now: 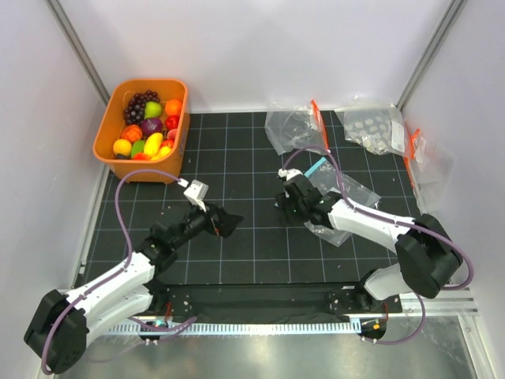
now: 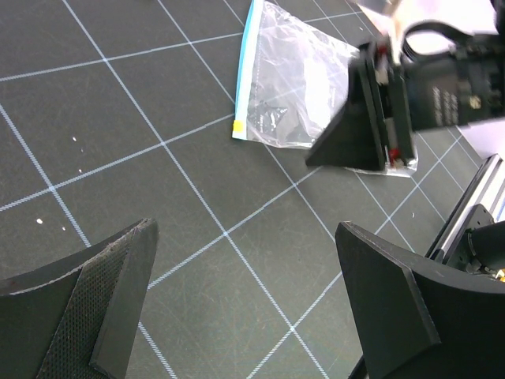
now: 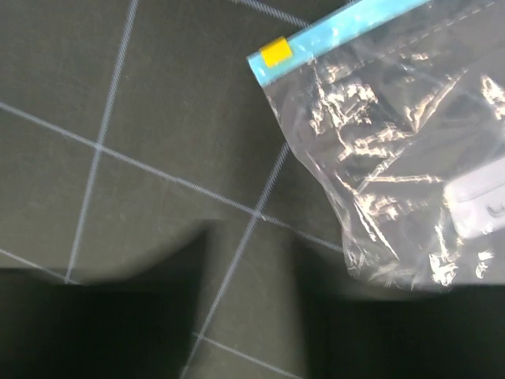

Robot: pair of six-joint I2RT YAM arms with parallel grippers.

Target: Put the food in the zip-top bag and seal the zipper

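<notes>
An orange bin [image 1: 106, 146] full of food, grapes, fruit and vegetables, sits at the back left. A clear zip top bag [image 1: 343, 186] with a blue zipper strip and yellow slider lies flat on the right side of the mat, seen also in the left wrist view. My right gripper [image 1: 286, 207] hovers at the bag's left edge, its blurred fingers apart with bare mat between them. My left gripper [image 1: 225, 225] stands open over the middle-left mat, empty.
Other clear bags [image 1: 288, 129] with orange-red strips lie along the back right and right edge. The middle and front of the black gridded mat [image 1: 237, 174] are clear.
</notes>
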